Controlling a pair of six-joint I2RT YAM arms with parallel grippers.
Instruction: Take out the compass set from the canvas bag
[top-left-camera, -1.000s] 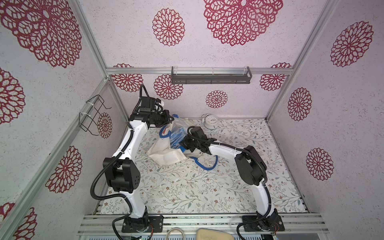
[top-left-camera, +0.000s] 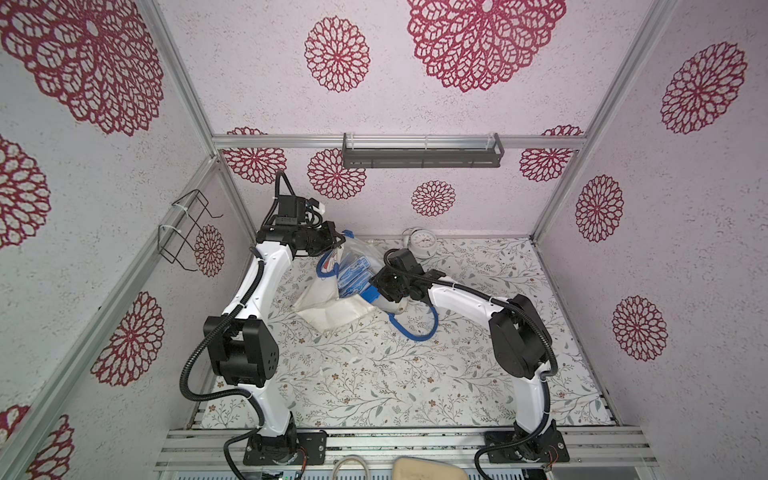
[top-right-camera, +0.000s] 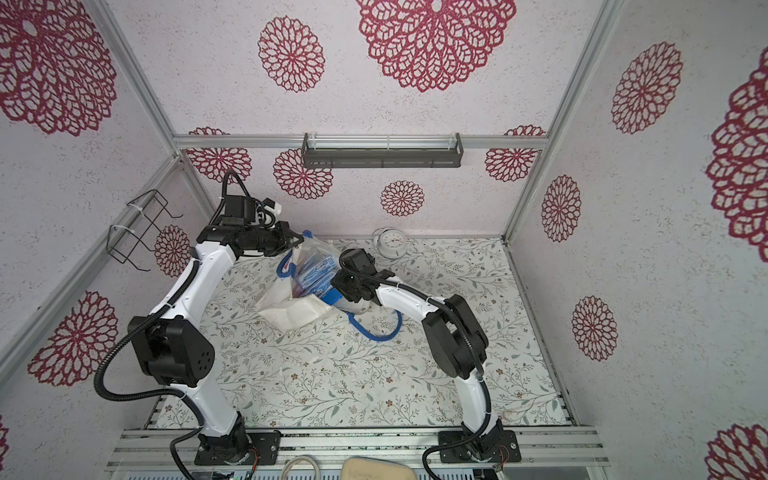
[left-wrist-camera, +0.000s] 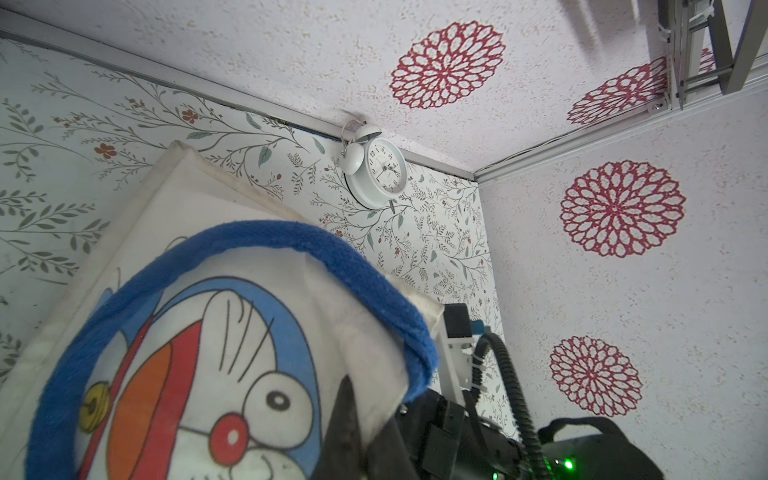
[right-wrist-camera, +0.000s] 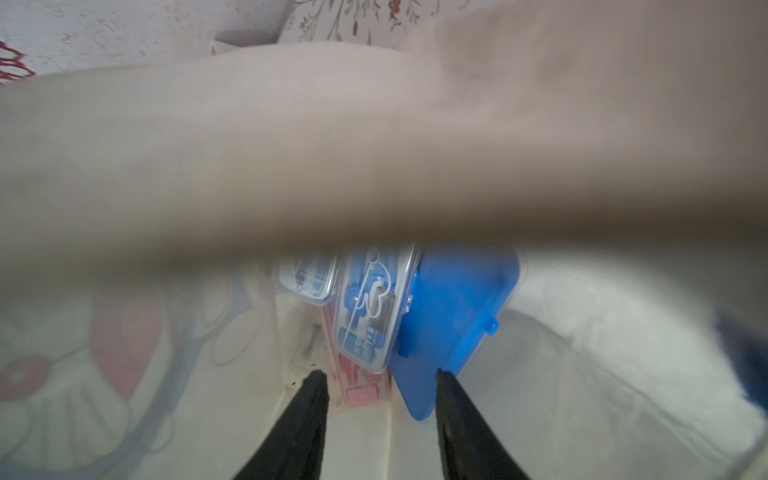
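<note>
My left gripper (top-left-camera: 336, 240) is shut at the upper rim of the canvas bag (top-left-camera: 328, 312), holding its cloth up; in the left wrist view the bag (left-wrist-camera: 240, 360) shows a cartoon face and blue handle. Inside the bag, the right wrist view shows several flat cases: a clear-lidded compass set (right-wrist-camera: 372, 308), a plain blue case (right-wrist-camera: 448, 312) and a pink one (right-wrist-camera: 360, 388) beneath. My right gripper is part open in the bag's mouth, pointed at the cases, with nothing visibly between its fingers. Blurred cloth hangs across the upper part of that view.
A white alarm clock (top-right-camera: 391, 242) stands at the back wall. A grey rack (top-left-camera: 422, 160) hangs above it, and a wire basket (top-left-camera: 180, 236) is on the left wall. The table's front and right are clear.
My right arm has its forearm now further right than a second ago. The left gripper has moved slightly left.
</note>
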